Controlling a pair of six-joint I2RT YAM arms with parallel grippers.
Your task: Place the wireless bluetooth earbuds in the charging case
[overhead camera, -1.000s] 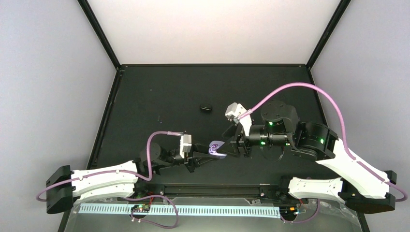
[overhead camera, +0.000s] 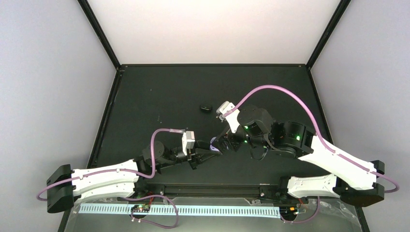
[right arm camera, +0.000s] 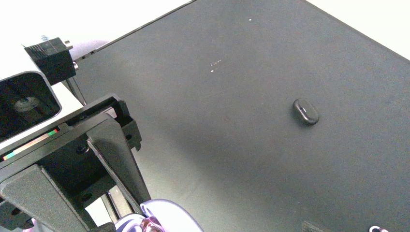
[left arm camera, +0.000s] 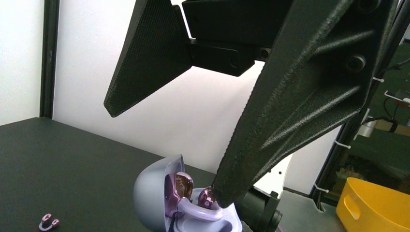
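Observation:
The pale purple charging case stands with its lid open, gripped by my left gripper, whose two black fingers close on it in the right wrist view. A shiny purple clip earbud (left arm camera: 196, 210) sits at the opening of the case. Over the case my right gripper is open, fingers spread. One fingertip (left arm camera: 227, 191) overlaps the earbud's smaller end in the left wrist view; whether they touch I cannot tell. From the top, the right gripper covers most of the case (overhead camera: 213, 140). Another purple earbud (left arm camera: 48, 223) lies on the table.
A small glossy black oval object (right arm camera: 305, 112) lies on the dark table (overhead camera: 159, 92), behind the grippers. Wide bare table surrounds it. Outside the work area, a yellow bin (left arm camera: 372, 208) shows at the right edge of the left wrist view.
My right gripper has moved left and now hides more of the case from above. The left arm and the case have hardly moved.

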